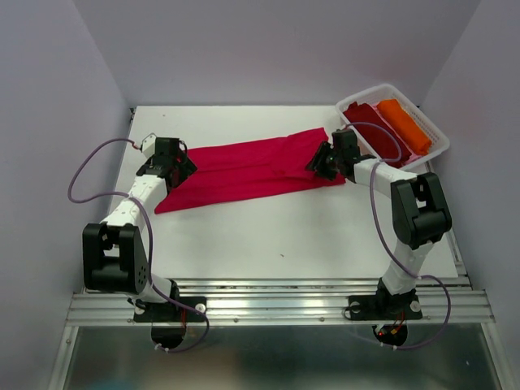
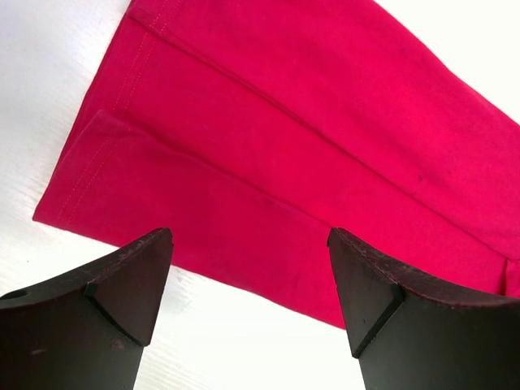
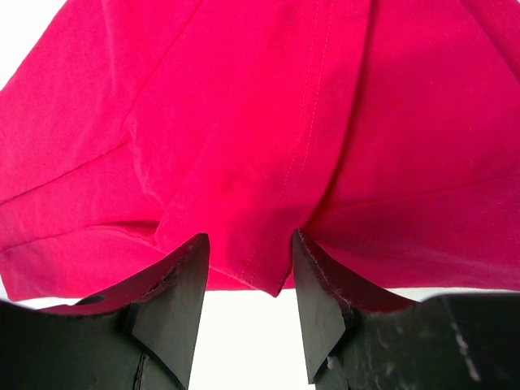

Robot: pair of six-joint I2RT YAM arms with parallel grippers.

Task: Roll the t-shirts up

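A red t-shirt (image 1: 236, 171) lies folded into a long strip across the white table. Its right part has a flap folded over it, whose stitched hem ends in a corner (image 3: 264, 280). My right gripper is part open at that corner, one finger on each side of it, not closed on the cloth. Over the shirt's left end, my left gripper stands open with nothing between its fingers. There the long edges of the red cloth (image 2: 219, 195) lie folded in layers, close to flat.
A white basket (image 1: 439, 146) stands at the back right, near the right arm. It holds a dark red cloth (image 1: 367, 122) and an orange cloth (image 1: 404, 126). The table (image 1: 268, 244) in front of the shirt is clear.
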